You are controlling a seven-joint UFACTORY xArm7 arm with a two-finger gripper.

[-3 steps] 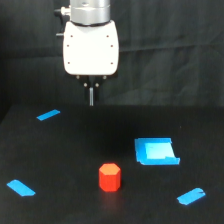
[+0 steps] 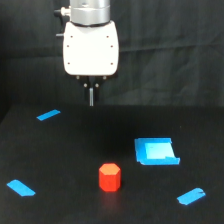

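Note:
My gripper [image 2: 91, 95] hangs at the upper left of the camera view below the white arm housing [image 2: 90, 48], high over the dark table. Its thin fingers are seen edge-on, so I cannot tell whether they are open or shut. A red hexagonal block [image 2: 110, 177] stands near the front middle, below and in front of the gripper. A blue square patch [image 2: 157, 150] with a lighter centre lies to the right.
Blue tape strips lie at the back left [image 2: 49, 114], front left [image 2: 21, 188] and front right [image 2: 192, 196]. The rest of the dark table [image 2: 70, 150] is clear, with a dark backdrop behind.

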